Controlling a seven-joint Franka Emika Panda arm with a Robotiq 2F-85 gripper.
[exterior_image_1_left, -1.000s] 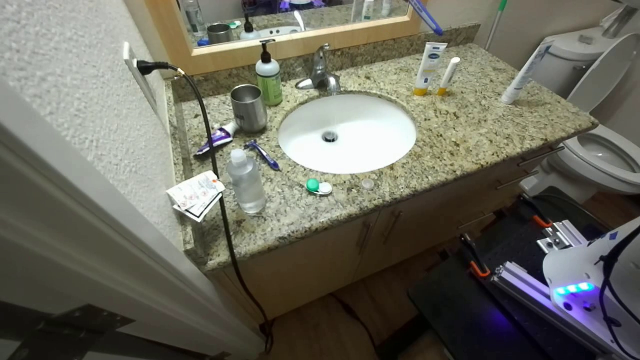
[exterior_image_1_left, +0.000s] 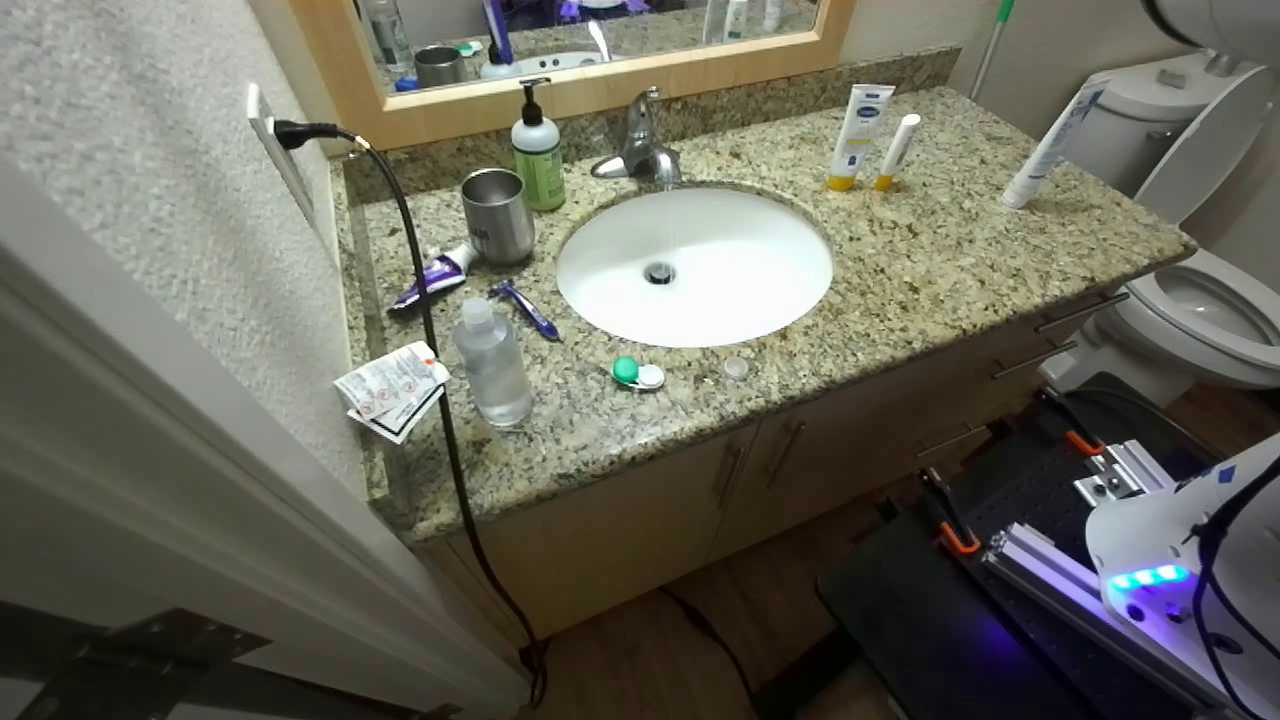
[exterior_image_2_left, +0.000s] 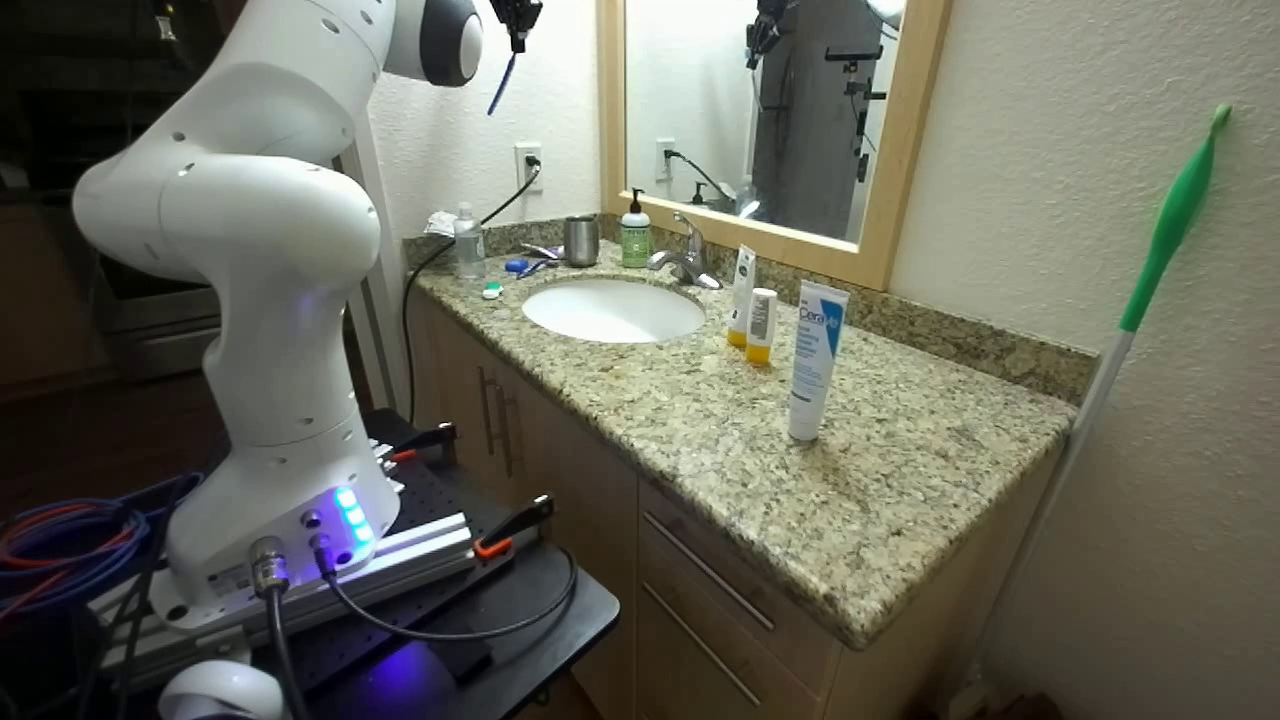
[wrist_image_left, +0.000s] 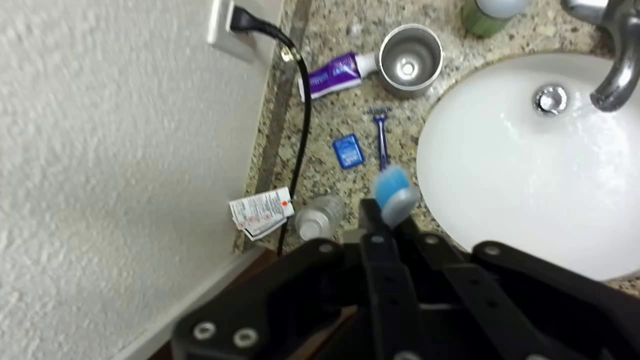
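Observation:
High above the counter, my gripper (exterior_image_2_left: 518, 43) is shut on a slim blue toothbrush-like object (exterior_image_2_left: 501, 86), which hangs down at a slant. The wrist view shows its blurred blue-and-white end (wrist_image_left: 394, 195) just beyond the fingertips, with the counter's left side far below. Only part of this blue object (exterior_image_1_left: 497, 31) enters exterior view 1, at the top in front of the mirror; the gripper itself is out of that view. Beneath are a steel cup (wrist_image_left: 411, 60) that looks empty, a purple toothpaste tube (wrist_image_left: 333, 75), a blue razor (wrist_image_left: 382, 141) and a small blue box (wrist_image_left: 348, 151).
A clear bottle (exterior_image_1_left: 493, 366) and a black power cord (exterior_image_1_left: 428, 300) stand near the left wall. The soap pump (exterior_image_1_left: 539, 156) is behind the cup. Right of the sink (exterior_image_1_left: 696, 270), several tubes stand upright, with bare counter around them.
In exterior view 1 the blue object has moved from above the upright tubes at right to the left, near the soap pump. The counter items have not moved.

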